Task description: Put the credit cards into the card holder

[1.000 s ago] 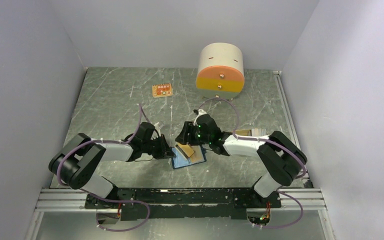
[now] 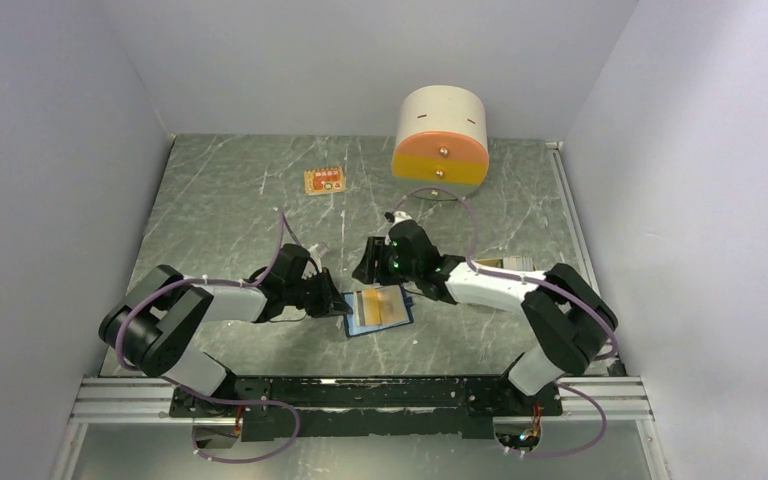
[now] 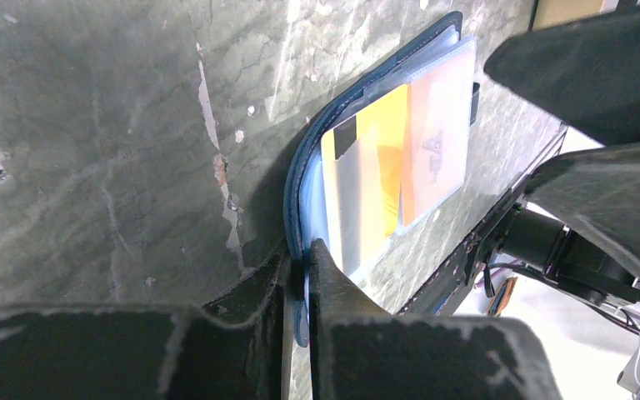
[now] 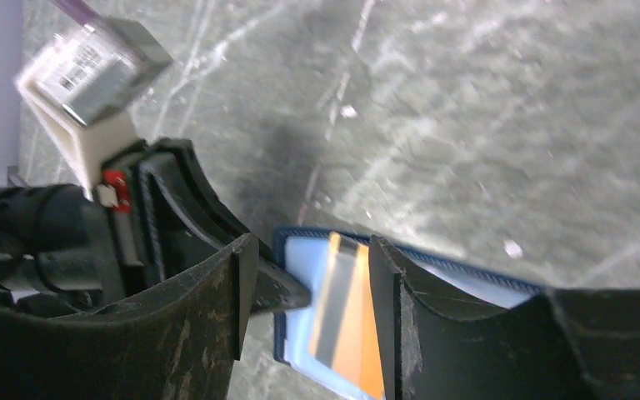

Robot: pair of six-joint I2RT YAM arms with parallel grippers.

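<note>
The blue-edged card holder (image 2: 407, 316) lies open on the table at the centre. My left gripper (image 2: 343, 304) is shut on its left edge; in the left wrist view the dark blue edging (image 3: 302, 167) runs between the fingertips. A yellow card (image 3: 390, 158) with a dark stripe lies straight along the left part of the holder, a glare over much of it. Whether it is fully inside a sleeve I cannot tell. Beside it is a peach card (image 3: 437, 125). My right gripper hangs open above the holder's far edge, with nothing held between its fingers.
A toy chest with drawers (image 2: 442, 150) stands at the back right. An orange card-like item (image 2: 324, 181) lies at the back. More flat items (image 2: 517, 265) rest at the right, partly behind my right arm. The table's left side is clear.
The yellow card was slanted across the holder a second ago and now lies straight. My right gripper has moved slightly away from it. The left gripper stayed put.
</note>
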